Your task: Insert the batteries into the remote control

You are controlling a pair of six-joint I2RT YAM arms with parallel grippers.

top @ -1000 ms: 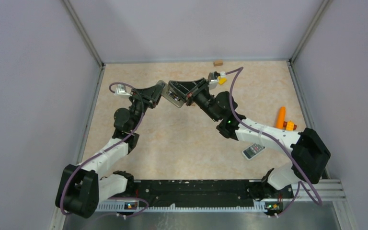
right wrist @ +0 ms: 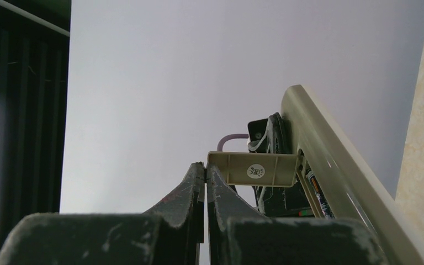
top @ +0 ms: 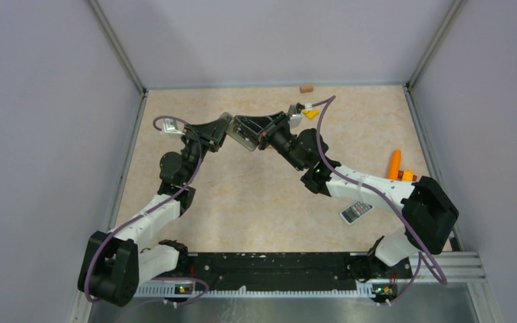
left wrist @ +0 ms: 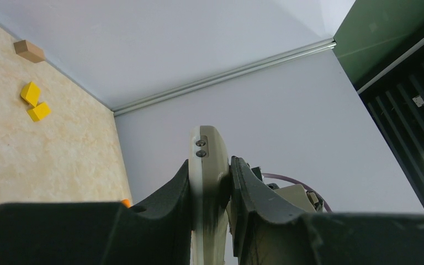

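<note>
A beige remote control (left wrist: 212, 165) stands on end between the fingers of my left gripper, which is shut on it. High over the table in the top view, the same remote control (top: 243, 136) lies between both hands. Along its side in the right wrist view is an open compartment, with a battery (right wrist: 319, 193) partly visible inside. A beige panel with a round sticker (right wrist: 255, 171) juts out from that side. My right gripper is shut, its tips at the panel's outer edge; whether the edge is pinched between them cannot be seen.
On the table lie a grey calculator-like device (top: 357, 212), an orange object (top: 395, 165), yellow blocks (top: 311, 114) and a brown block (top: 306, 88). The table's left is bare.
My right gripper has shifted slightly left toward the remote control, its arm moving a little the same way. The left arm and the remote control look unmoved.
</note>
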